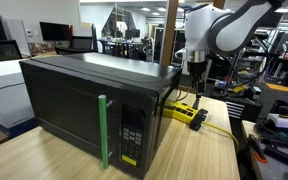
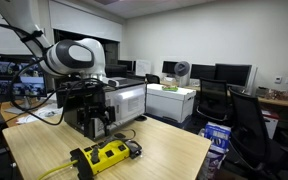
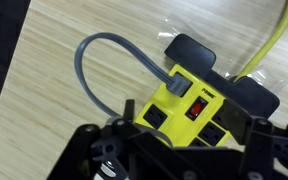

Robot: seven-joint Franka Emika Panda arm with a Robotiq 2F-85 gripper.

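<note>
A yellow power strip (image 3: 199, 105) with black ends lies on the wooden table, beside the microwave in exterior view 1. A grey plug (image 3: 178, 84) sits at one of its outlets, its grey cable (image 3: 80, 62) looping out to the left and back beneath the gripper. In the wrist view my gripper is over the strip, its fingers apart on either side of it. No object shows clasped between them. From exterior view 2, the gripper (image 2: 96, 120) hangs above the table near the strip (image 2: 106, 157).
A large black microwave (image 1: 89, 105) fills much of the table, with a green strip (image 1: 103, 130) on its front. A yellow cord (image 1: 220, 130) trails off the power strip. Bare table (image 2: 169, 143) extends to the right in exterior view 2.
</note>
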